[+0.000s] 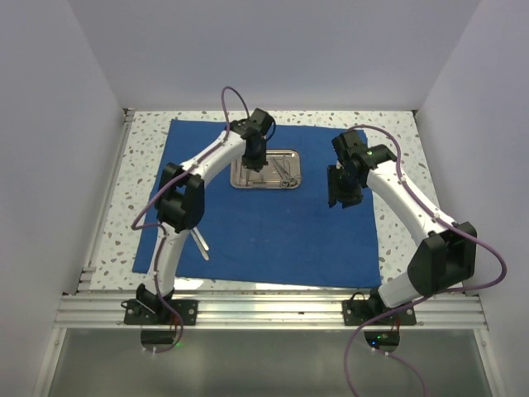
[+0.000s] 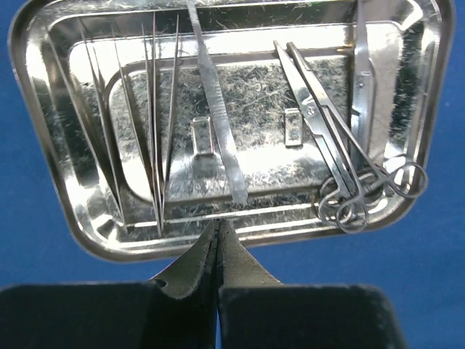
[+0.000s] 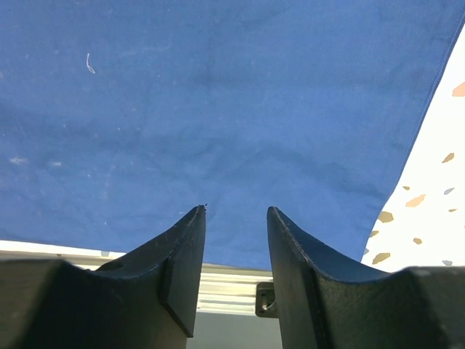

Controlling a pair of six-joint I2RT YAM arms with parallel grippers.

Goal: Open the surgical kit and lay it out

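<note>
My left gripper is shut with nothing between its fingers, above the near rim of the metal tray (image 2: 65, 200). The scalpel handle (image 2: 221, 120) lies in the middle of that tray, its blunt end just beyond my fingertips and apart from them. Left of it are several tweezers (image 2: 156, 138); to the right lie scissors-like instruments with ring handles (image 2: 327, 134) and a straight one (image 2: 362, 87). Over the blue cloth (image 3: 232, 131), right of the tray, my right gripper is open and empty.
Two slim pale instruments (image 1: 200, 243) rest on the cloth at the left, partly behind the left arm. The middle and right of the cloth are bare. A speckled table top (image 1: 116, 215) borders it.
</note>
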